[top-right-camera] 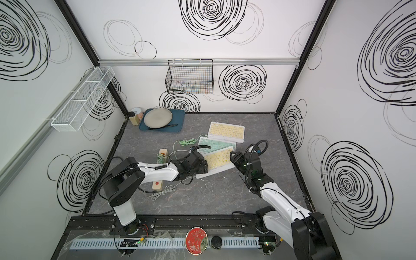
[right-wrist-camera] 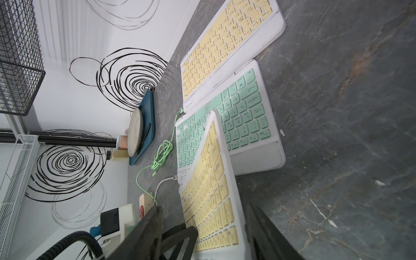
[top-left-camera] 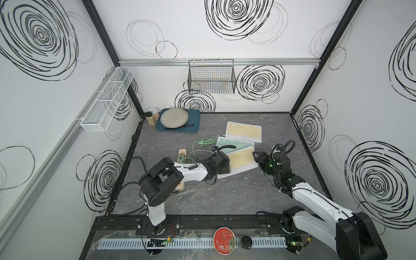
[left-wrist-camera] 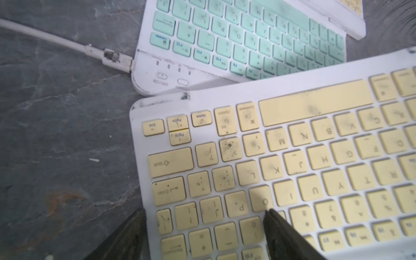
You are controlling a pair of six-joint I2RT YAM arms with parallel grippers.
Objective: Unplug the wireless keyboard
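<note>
A white keyboard with yellow keys (top-left-camera: 241,158) is tilted over the middle of the table, its right end raised and its edge overlapping a white keyboard with green keys (left-wrist-camera: 242,36). In the left wrist view, a white cable plug (left-wrist-camera: 117,59) sits at the green keyboard's edge. My left gripper is open over the left end of the near yellow keyboard, fingers blurred. At that keyboard's right end is my right gripper, fingers apart, with the keyboard's end showing between them; contact cannot be told.
Another yellow-keyed keyboard (top-left-camera: 243,131) lies behind, with a coiled green cable (top-left-camera: 206,141) to its left. A power strip (top-right-camera: 158,184) is beneath my left arm. A blue tray (top-left-camera: 195,119) bears a plate (top-left-camera: 174,117). The front right of the table is clear.
</note>
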